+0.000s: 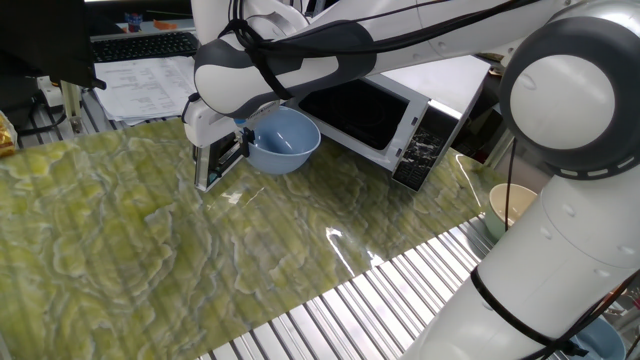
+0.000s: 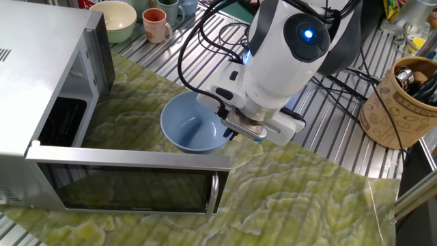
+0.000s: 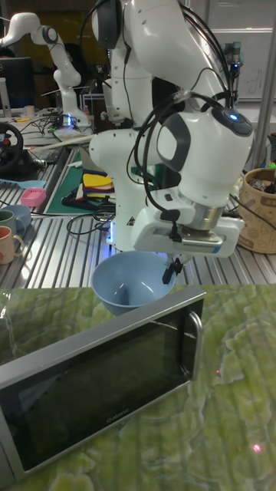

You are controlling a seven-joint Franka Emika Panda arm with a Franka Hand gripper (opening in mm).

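A light blue bowl [image 1: 284, 140] is upright beside the open microwave [image 2: 41, 89], near the inner side of its door [image 2: 130, 184]. My gripper [image 3: 173, 268] is at the bowl's rim, on the side away from the microwave body, with its dark fingertips close together there. In exterior view 2, the gripper's white body hides most of the fingers, and only a dark tip shows at the rim of the bowl [image 2: 191, 123]. Whether the fingers are pressed onto the rim or stand slightly apart from it cannot be made out. The bowl looks empty.
The microwave door [image 3: 106, 384] stands swung out in front of the bowl. A cream bowl [image 2: 115, 20] and an orange mug [image 2: 156, 26] are behind the microwave side. A brown utensil holder [image 2: 389, 102] stands on the opposite side. Much of the green marbled mat [image 1: 110, 240] is clear.
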